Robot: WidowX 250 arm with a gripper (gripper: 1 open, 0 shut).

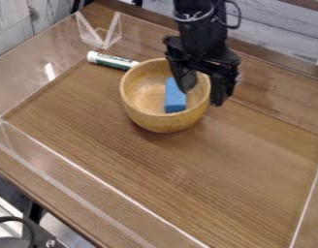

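My black gripper (201, 82) hangs over the back right of a tan round bowl (162, 120), its fingers apart and pointing down. Inside the bowl, toward its middle, a blue block (174, 96) stands upright. Whether anything touches the fingertips is hard to tell.
A white and green cylindrical object (112, 61) lies behind the bowl at the left, with a clear plastic object at the back left. The wooden table (148, 184) is bare in front and to the right.
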